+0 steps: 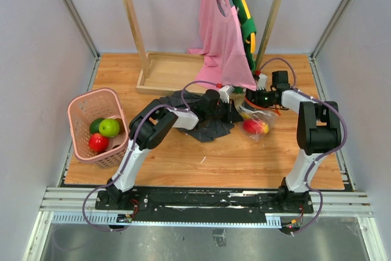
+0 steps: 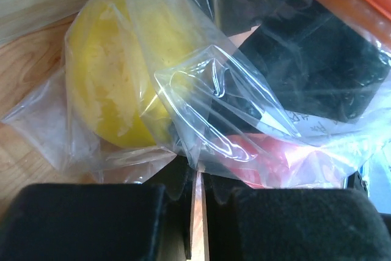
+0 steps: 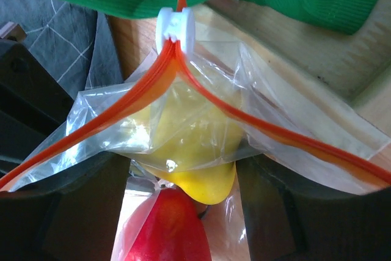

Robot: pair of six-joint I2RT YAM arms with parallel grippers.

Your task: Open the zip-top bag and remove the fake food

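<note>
A clear zip bag with an orange zip edge lies at the right of the table. Inside it are a yellow fake food and a red and yellow one. My left gripper is shut on the bag's clear plastic. The right gripper is part open, its fingers either side of the yellow piece below the zip. In the right wrist view the white slider sits where the two orange zip strips meet; below it they spread apart.
A pink basket with several fake foods stands at the left. Pink and green clothes hang from a wooden rack behind the bag. Dark cloth lies under the left arm. The front middle of the table is clear.
</note>
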